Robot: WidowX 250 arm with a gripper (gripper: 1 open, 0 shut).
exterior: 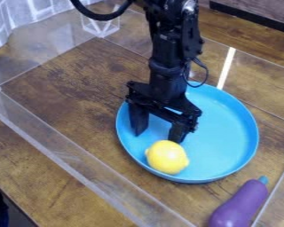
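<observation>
My black gripper (163, 122) reaches down from the top centre into a blue plastic bowl (227, 152), its two fingers spread over the left and upper part of the bowl. A yellow round object (167, 157) lies in the bowl just in front of the fingertips, toward the lower middle, with nothing visible of it between the fingers. A purple eggplant-like object (237, 203) lies outside the bowl at the lower right.
A wooden table (56, 80) fills the view, with free room at the left and upper right. Clear plastic walls run along the upper left and diagonally across the lower left.
</observation>
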